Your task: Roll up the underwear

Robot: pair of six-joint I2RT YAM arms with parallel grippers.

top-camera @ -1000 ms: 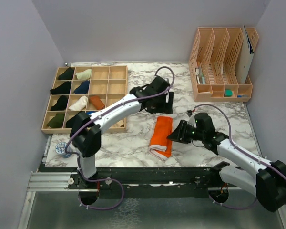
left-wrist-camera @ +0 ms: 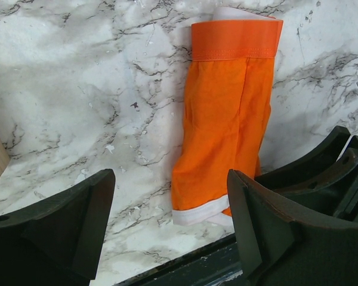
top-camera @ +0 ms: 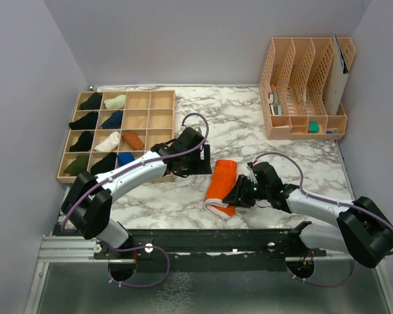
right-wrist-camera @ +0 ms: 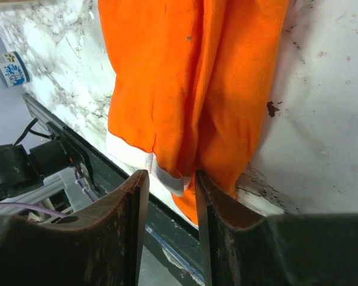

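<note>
The orange underwear (top-camera: 223,180) lies folded into a long strip on the marble table. Its orange waistband (left-wrist-camera: 232,39) is at the far end and its white hem (left-wrist-camera: 200,211) at the near end. My left gripper stands open above the table, left of the cloth in the top view, with nothing held. My right gripper is over the near end on the right side. A fold of the white hem (right-wrist-camera: 167,176) shows at the narrow gap between its parted fingertips, but the cloth is not clamped.
A wooden divided box (top-camera: 137,100) with rolled garments stands at the left. A slotted plastic organizer (top-camera: 304,136) is at the back right. Bare marble (top-camera: 230,121) lies behind the cloth, and the dark table rail (top-camera: 203,239) runs along the front.
My left arm has swung left and nearer, away from the far end of the underwear. My right gripper has moved nearer and left, onto the near end. The underwear lies in the same place.
</note>
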